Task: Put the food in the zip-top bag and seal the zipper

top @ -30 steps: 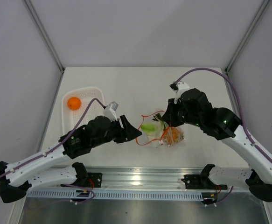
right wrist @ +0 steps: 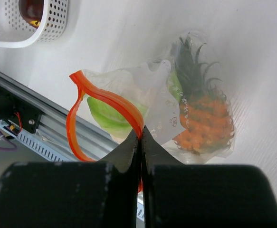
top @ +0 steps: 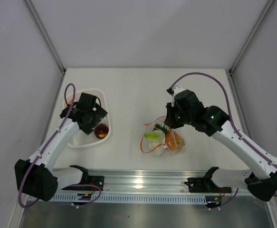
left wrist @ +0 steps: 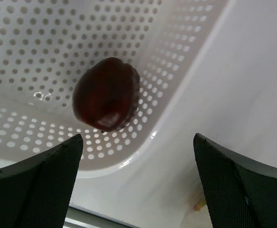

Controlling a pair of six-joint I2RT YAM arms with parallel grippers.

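Note:
The clear zip top bag with its orange zipper rim [top: 142,144] stands mouth open, and inside show a pineapple [right wrist: 205,121] and something pale green [right wrist: 110,116]. My right gripper is shut on the orange rim at one side of the mouth. A dark red fruit [left wrist: 107,95] lies in the near right corner of the white perforated basket [top: 109,124]. Above that basket my left gripper hangs open, nothing between its fingers, with the fruit ahead of its fingertips. An orange fruit is mostly hidden by the left arm in the top view.
Free white table [top: 128,95] lies between the basket and the bag and behind both. A metal rail [top: 138,176] runs along the front edge. Side walls bound the table at left and right.
My left gripper has moved from beside the bag's mouth leftward and back to over the basket. The right gripper has shifted slightly left, keeping the rim; the bag moved slightly with it.

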